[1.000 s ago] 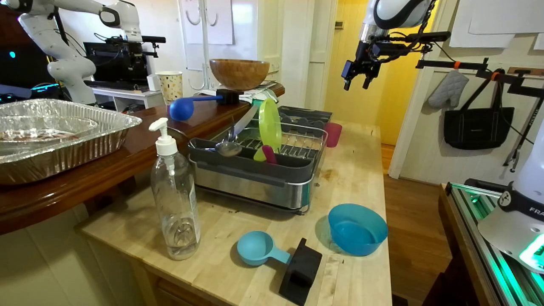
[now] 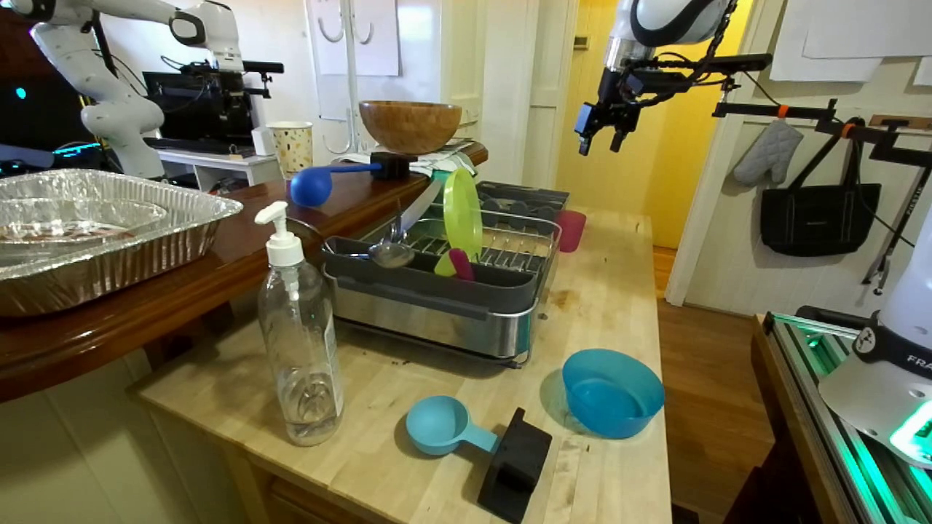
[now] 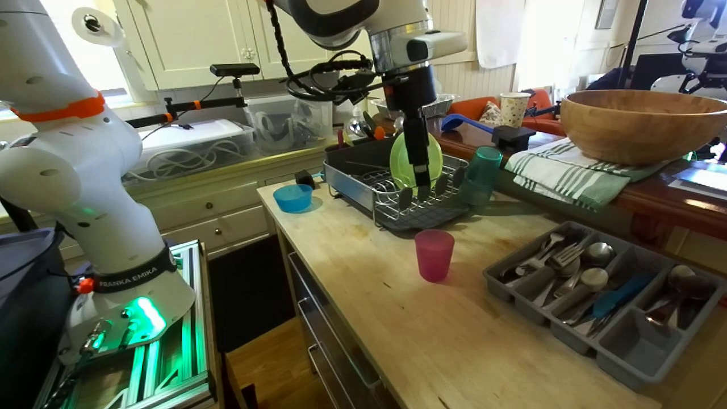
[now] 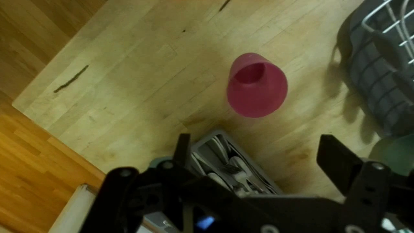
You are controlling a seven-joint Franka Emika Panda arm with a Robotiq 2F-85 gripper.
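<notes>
My gripper is open, its two black fingers wide apart with nothing between them. In exterior view 1 the gripper (image 2: 601, 147) hangs high above the far part of the counter. A pink cup (image 4: 256, 87) stands upright on the wood, beyond the fingertips in the wrist view and apart from them. Exterior view 2 shows the same pink cup (image 3: 434, 255) between the dish rack (image 3: 381, 197) and the grey cutlery tray (image 3: 565, 332). In that view the gripper (image 3: 422, 184) overlaps the green plate (image 3: 402, 163) standing in the rack.
A teal cup (image 3: 482, 176) is at the rack's end. Nearer exterior view 1 stand a blue bowl (image 2: 611, 393), a light-blue scoop (image 2: 439, 425) and a pump bottle (image 2: 301, 367). A wooden bowl (image 3: 640, 126) sits on the raised ledge. Bare counter lies in front of the pink cup.
In exterior view 1 my gripper has shifted slightly left and turned a little, staying open. The objects on the counter have not moved.
</notes>
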